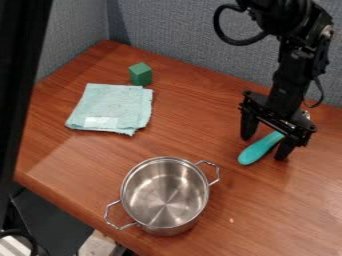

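A black robot gripper (267,135) hangs low at the right, straddling a teal elongated object (255,151) that lies diagonally on the wooden table; its upper end is partly hidden between the fingers. Whether the fingers touch or grip it, I cannot tell.
A steel pot (163,200) with two handles stands at the front centre. A folded pale cloth (110,105) and a green block (140,74) are at the back left. The table's middle is clear. Grey panels (174,30) border the back.
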